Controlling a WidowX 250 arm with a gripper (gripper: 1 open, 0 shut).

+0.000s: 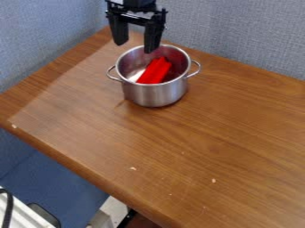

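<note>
A steel pot [152,91] with two side handles stands toward the back of the wooden table. Inside it lies a red object [154,70], slanting, with some white beside it. My black gripper [136,40] hangs above the pot's far side, slightly left, its two fingers spread apart and empty.
The wooden table [202,156] is bare to the front and right of the pot. Padded grey-blue walls bound it at the back and left. A white item with a black cable [10,208] sits off the table at bottom left.
</note>
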